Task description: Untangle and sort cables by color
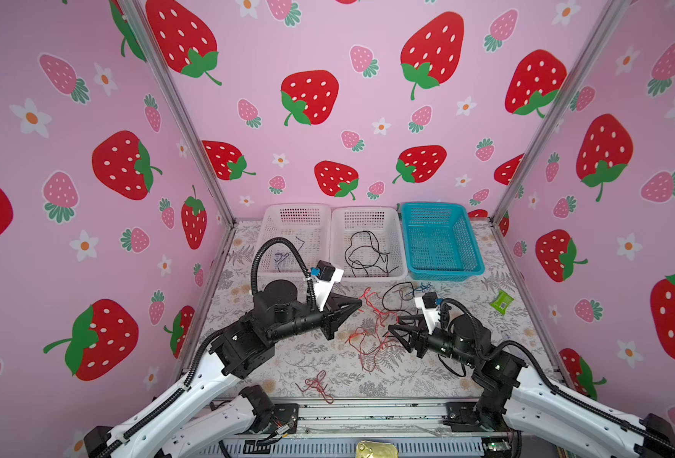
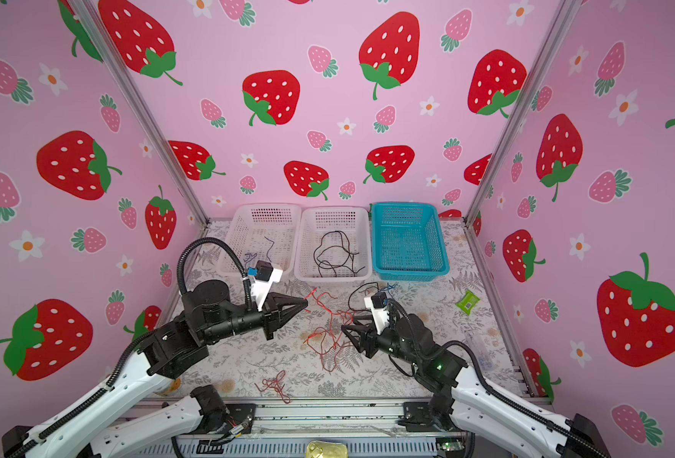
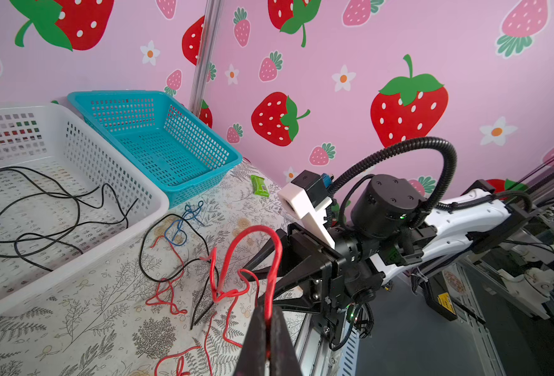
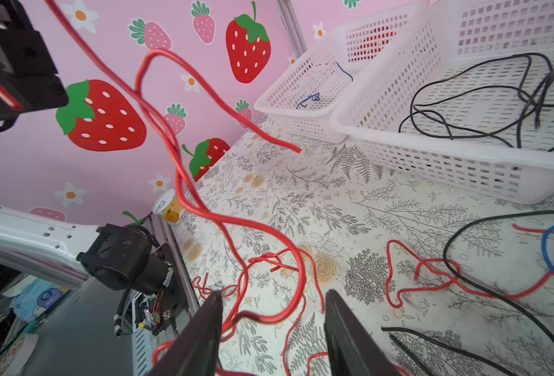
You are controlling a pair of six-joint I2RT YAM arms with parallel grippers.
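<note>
My left gripper is shut on a red cable [image 3: 267, 275], raised over the table. The cable hangs in loops toward my right gripper, which stands open below and to the right, a red loop near its fingers. More red cables [image 1: 316, 385] lie on the table, along with a black cable [image 3: 142, 250] and a blue one [image 3: 189, 213] near the middle back. Black cables [image 2: 337, 252] lie in the middle white basket [image 2: 301, 267]; blue cable lies in the left white basket [image 1: 268, 229].
The teal basket [image 1: 440, 271] at the back right looks empty. A green packet [image 1: 501, 303] lies on the table's right side. The table [image 2: 475, 343] has free room at its left and right.
</note>
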